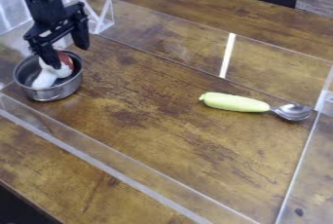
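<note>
My black gripper (60, 39) is at the upper left, open, its fingers reaching down over a steel bowl (53, 90). In the bowl are a white object (47, 76) and a red-brown one (64, 61); the gripper partly covers them, and whether it touches them is unclear. A pale green corn-like object (235, 102) lies on the wooden table at the right, with a metal spoon (293, 112) at its right end.
Clear plastic barriers run along the table's sides and back. The middle of the table (156, 130) is bare.
</note>
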